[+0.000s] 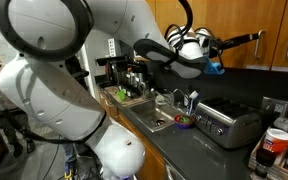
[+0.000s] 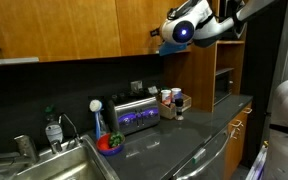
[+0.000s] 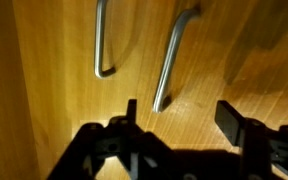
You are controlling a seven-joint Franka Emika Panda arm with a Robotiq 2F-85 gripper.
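Note:
Two silver bar handles are mounted on the wooden cabinet doors: a nearer handle [image 3: 169, 65] and a second handle [image 3: 100, 40] to its left in the wrist view. My gripper faces the doors, its two dark fingers spread apart and holding nothing. The lower end of the nearer handle shows in the gap between them, closer to the left finger [image 3: 131, 112]. From the side, the fingertips [image 1: 258, 37] reach close to a cabinet handle [image 1: 260, 46]; whether they touch it I cannot tell.
Below the cabinet [image 2: 94, 32], a silver toaster [image 2: 136, 115] stands on the dark counter [image 2: 169, 152]. A wooden box [image 2: 182, 101] with cans is at the right. The sink [image 2: 72, 165] lies to the left. Much of the counter's front is clear.

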